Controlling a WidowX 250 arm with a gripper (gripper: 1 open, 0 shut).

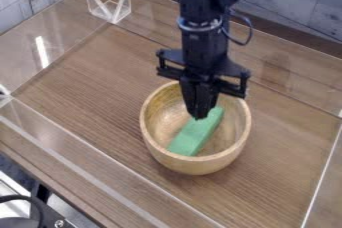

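A beige round bowl [160, 146] sits on the wooden table, holding a flat green object [198, 132] that lies slanted inside it. The dark robot gripper [201, 86] hangs over the back of the bowl, above the green object. Its fingers are dark and small, and whether they are open or shut cannot be made out; nothing is visibly held.
A clear plastic V-shaped object [111, 7] stands at the back left. The wooden table [74, 92] is clear to the left and right of the bowl. A black cable lies at the bottom left corner.
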